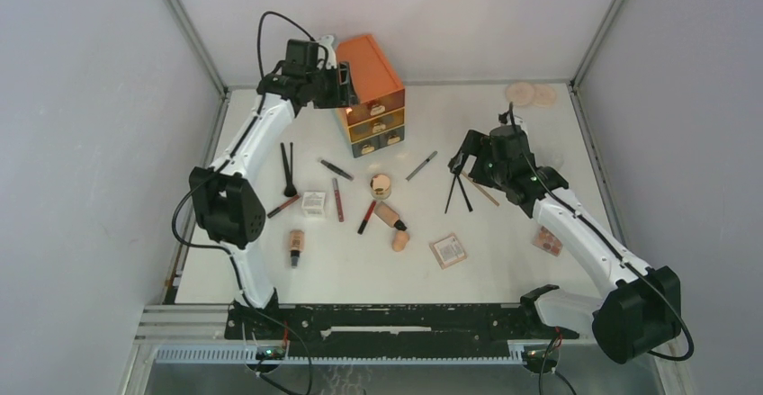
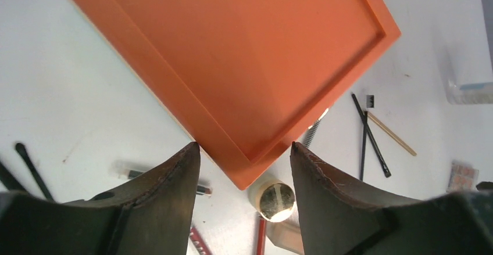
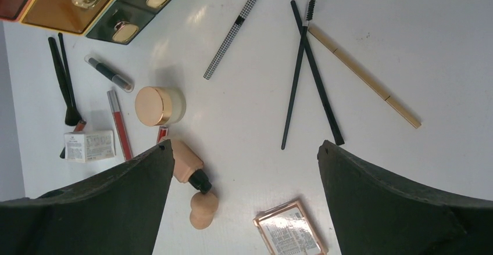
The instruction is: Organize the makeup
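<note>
The drawer organizer (image 1: 369,71) stands at the back with orange top, its orange, yellow and green drawers facing forward. My left gripper is shut on the near-left corner of its orange top. My right gripper hangs open over the right side, near two dark brushes (image 3: 317,75) and a tan pencil (image 3: 363,75). In the middle lie a cream jar (image 1: 381,185), foundation bottles (image 1: 296,244), a sponge (image 1: 399,240), a white box (image 1: 313,203), a compact (image 1: 448,249) and several pens and lipsticks (image 1: 338,199).
Pale round puffs (image 1: 531,94) lie at the back right, and a palette (image 1: 548,239) sits under the right arm. Dark brushes (image 1: 288,170) lie left of centre. Bare table surrounds the scattered items.
</note>
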